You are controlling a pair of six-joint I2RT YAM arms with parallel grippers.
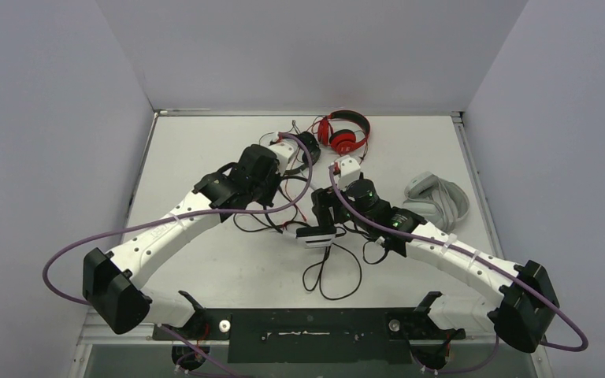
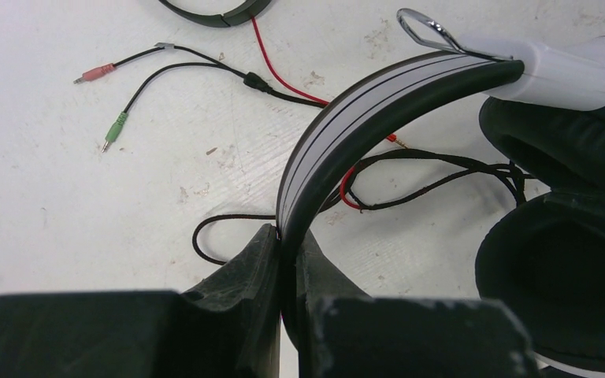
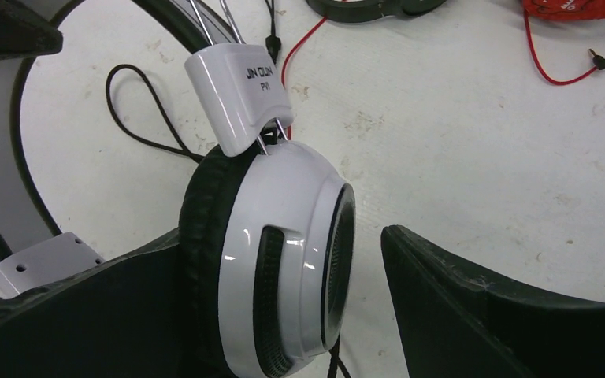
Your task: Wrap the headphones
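Note:
The white-and-black headphones are held off the table, and my left gripper is shut on their headband (image 2: 354,126). In the left wrist view the black ear cushions (image 2: 559,276) hang at the right. My right gripper stands part open around the white ear cup (image 3: 283,260). Its right finger (image 3: 441,283) is clear of the cup; the left finger (image 3: 110,291) reaches beside the black cushion, contact unclear. From above, the white ear cup (image 1: 315,242) shows just below the right gripper. A black cable (image 1: 354,276) trails in loops on the table.
Red headphones (image 1: 347,142) and a black pair (image 1: 309,150) lie at the back, with thin red and black cables. A grey headset with bundled cord (image 1: 437,201) rests at the right. The table's left side and front are mostly free.

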